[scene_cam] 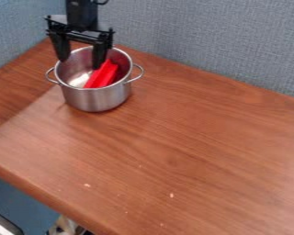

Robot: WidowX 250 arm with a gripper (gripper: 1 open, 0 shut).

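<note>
A steel pot [93, 97] with two side handles stands at the upper left of the table in the camera view. A red object [103, 75] lies inside it, tilted against the pot's side. My gripper [81, 56] hangs over the pot, fingers pointing down and spread open, its lower tips at or just above the rim.
The wooden table [186, 147] is bare to the right and in front of the pot. Grey-blue walls stand behind and at the left. The table's front edge runs along the lower left.
</note>
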